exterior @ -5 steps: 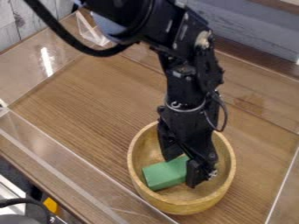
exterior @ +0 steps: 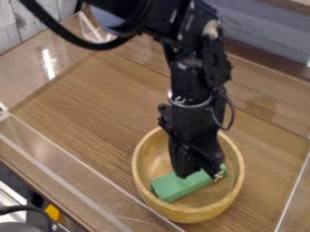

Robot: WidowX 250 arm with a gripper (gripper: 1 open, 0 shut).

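A round wooden bowl [exterior: 182, 210] holds a green block [exterior: 176, 186] lying at a slant on its floor. The black gripper [exterior: 201, 167] reaches down into the bowl from above, its tips at the block's upper right part, partly covering it. Whether anything is between the fingers is hard to make out.
The wooden table [exterior: 85, 104] is bare to the left and right of the bowl. A pale wall runs along the back. Cables and a small yellow object [exterior: 53, 214] are at the lower left beyond the table's edge.
Since a second ago the gripper has shifted slightly within the bowl, and the green block has turned and moved a little to the right.
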